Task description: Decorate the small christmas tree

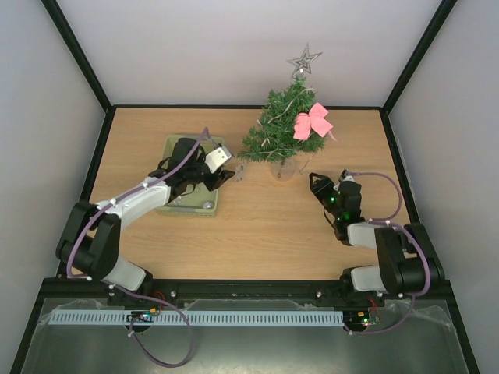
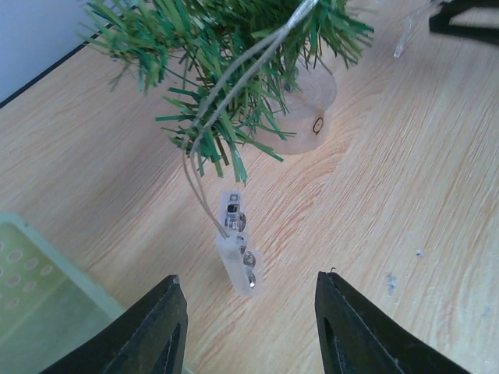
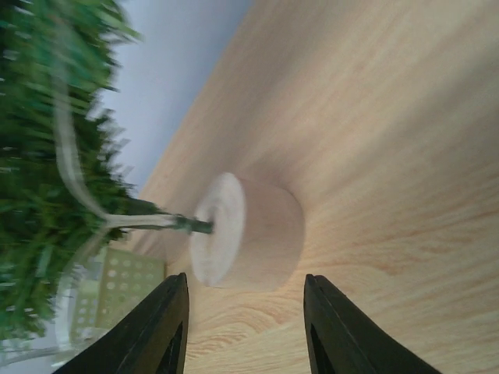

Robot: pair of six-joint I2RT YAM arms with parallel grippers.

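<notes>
The small green tree (image 1: 277,125) stands upright at the back, with a silver star (image 1: 304,61) on its tip and a pink bow (image 1: 313,123) on its right side. From its lower left branches a pale wire runs down to a clear battery box (image 2: 236,241) on the table. My left gripper hangs over the basket's right edge, its fingers apart and empty, close to that box. To the tree's right, my right gripper also has its fingers apart, with nothing between them. The clear round base (image 3: 253,230) of the tree lies ahead of it.
A pale green basket (image 1: 179,212) stands left of the tree, partly under my left arm, with a silver ball (image 1: 208,205) inside. Open wood fills the middle and front of the table (image 1: 265,241).
</notes>
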